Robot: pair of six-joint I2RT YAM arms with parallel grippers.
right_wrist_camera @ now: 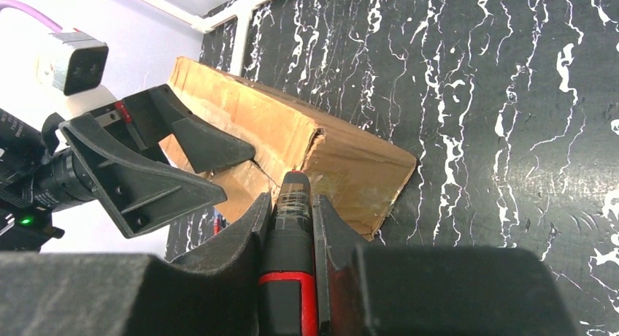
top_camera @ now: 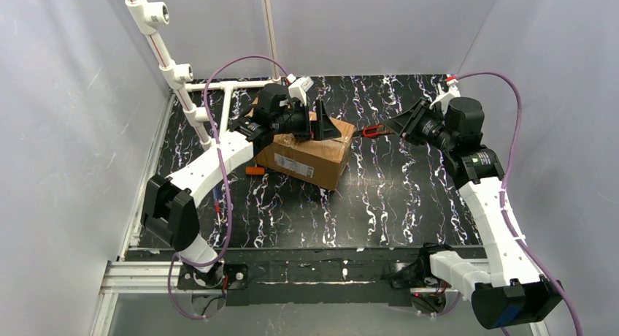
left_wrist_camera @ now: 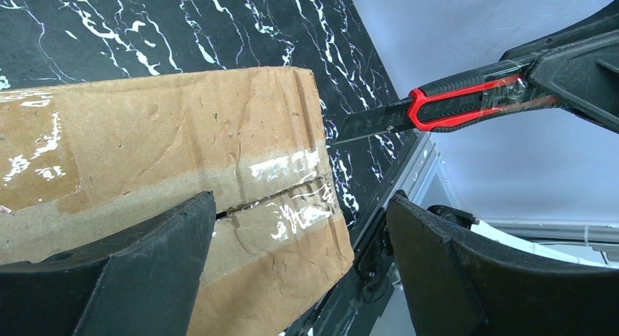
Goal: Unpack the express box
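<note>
A taped cardboard box (top_camera: 306, 164) sits tilted on the dark marble-patterned table, its top seam showing a narrow slit in the left wrist view. My left gripper is open over the box top, fingers apart above the flaps. My right gripper (top_camera: 398, 128) is shut on a red-and-black box cutter (left_wrist_camera: 452, 102), whose blade points left at the box's end edge near the seam. In the right wrist view the cutter (right_wrist_camera: 287, 285) lies between my fingers, aimed at the box's torn corner; whether the blade touches cardboard cannot be told.
White pipe framing (top_camera: 226, 102) stands at the back left, close to the box and left arm. A small orange-handled object (top_camera: 255, 171) lies left of the box. The table right of the box (top_camera: 394, 197) is clear.
</note>
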